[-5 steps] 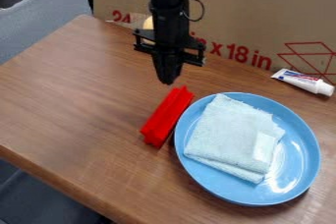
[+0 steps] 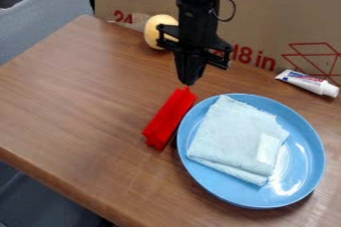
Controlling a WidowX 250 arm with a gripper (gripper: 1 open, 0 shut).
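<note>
My black gripper (image 2: 189, 72) hangs over the table, just above and behind the upper end of a red elongated object (image 2: 170, 117), with its fingertips close together and nothing showing between them. The red object lies beside a blue plate (image 2: 296, 186), on which a folded pale cloth (image 2: 232, 136) rests.
A yellow rounded object (image 2: 160, 28) stands at the back, partly behind the arm. A white tube (image 2: 308, 81) lies at the back right before a cardboard box (image 2: 273, 12). The left part of the wooden table (image 2: 74, 102) is clear.
My gripper moved right from where it was about a second ago. The objects on the table look unmoved.
</note>
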